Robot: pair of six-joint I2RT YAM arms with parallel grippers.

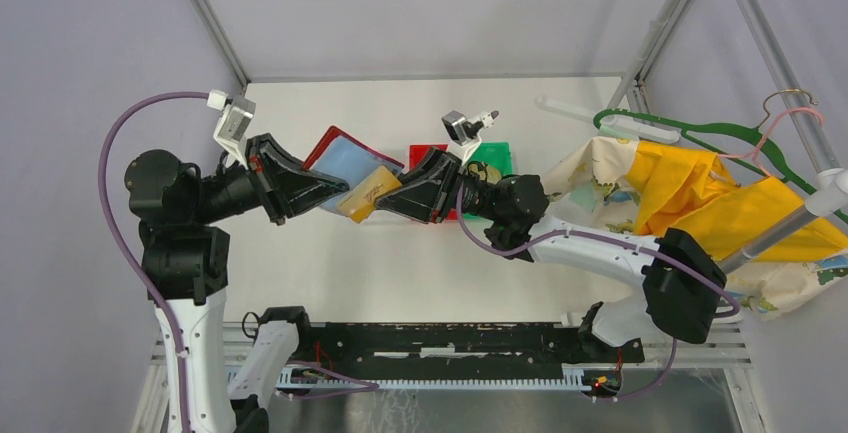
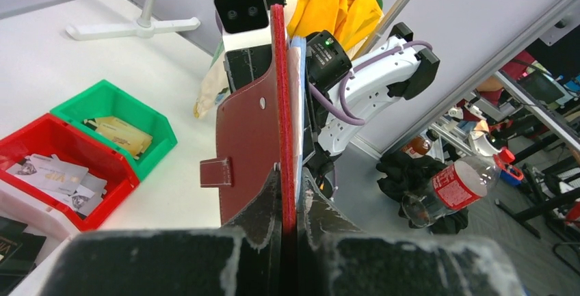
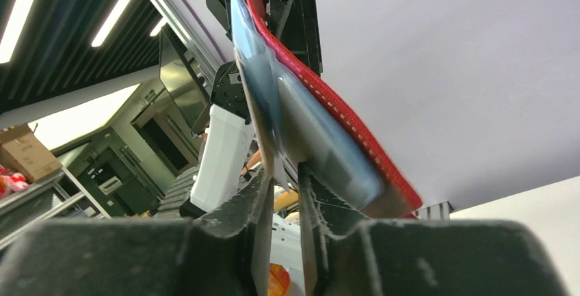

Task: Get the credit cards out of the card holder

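The card holder (image 2: 246,139) is a brown-red leather folder with clear bluish sleeves (image 1: 348,160). My left gripper (image 1: 343,185) is shut on its edge, holding it upright above the table; the brown cover and red edge rise from between the fingers in the left wrist view. A gold card (image 1: 368,194) slants across the sleeves, sticking out past their lower edge. My right gripper (image 1: 380,203) is beside the card's right end, its fingers a little apart. In the right wrist view the fingers (image 3: 318,234) stand with a narrow gap, close below the sleeves (image 3: 318,142). Whether they touch the card I cannot tell.
On the table are a red bin (image 2: 109,166) and a green bin (image 2: 157,128), both with cards inside. Black cards lie in a white bin near the red bin. Yellow cloth (image 1: 690,193) and hangers are at the right. The front of the table is clear.
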